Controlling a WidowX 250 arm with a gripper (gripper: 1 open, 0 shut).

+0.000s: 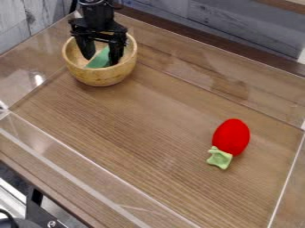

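Note:
A wooden bowl [100, 75] sits at the upper left of the table, with a green object [98, 58] inside it. My black gripper [100, 52] reaches into the bowl from above, over the green object; whether its fingers grip that object is hard to tell at this size.
A red object [231, 136] with a pale green piece [219, 158] at its lower end lies at the right. The middle and front of the wooden table [131, 160] are clear. A wall edge runs along the back.

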